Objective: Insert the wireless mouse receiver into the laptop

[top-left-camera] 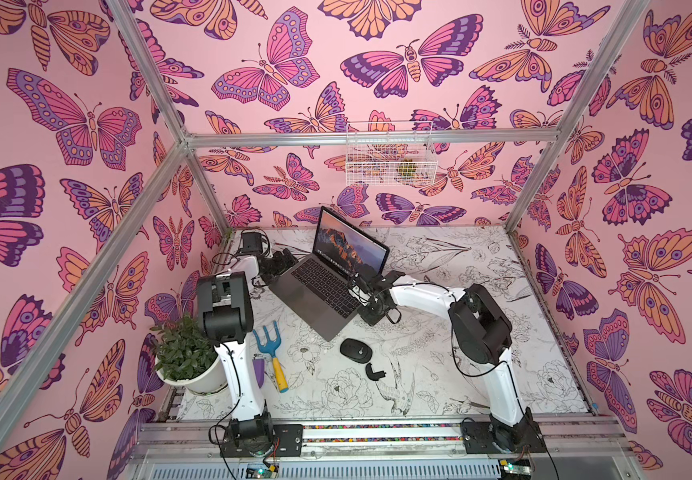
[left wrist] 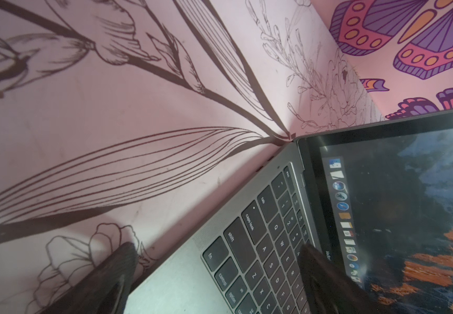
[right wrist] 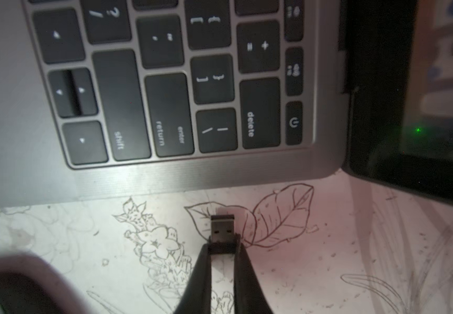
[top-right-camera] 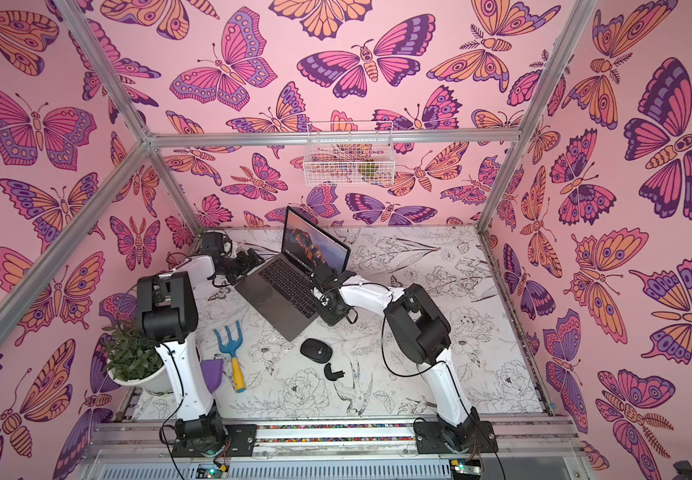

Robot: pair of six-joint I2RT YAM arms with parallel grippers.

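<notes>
Between the fingertips of my right gripper is the small USB receiver (right wrist: 222, 229), its metal plug facing the laptop's side edge with a strip of table visible between. That gripper is shut on it. The open laptop (top-left-camera: 314, 302) stands at an angle mid-table, its screen lit. My left gripper is open at the laptop's opposite side, its blurred fingers on either side of the keyboard's corner, nothing held between them. Side ports (left wrist: 268, 160) show as small dark slots near the hinge on that left side. The port on the right side is hidden.
A black mouse (top-left-camera: 356, 350) and a small black curved piece (top-left-camera: 375, 372) lie in front of the laptop. A blue and yellow garden fork (top-left-camera: 272, 352) and a potted plant (top-left-camera: 188, 356) are at the left. The right part of the table is clear.
</notes>
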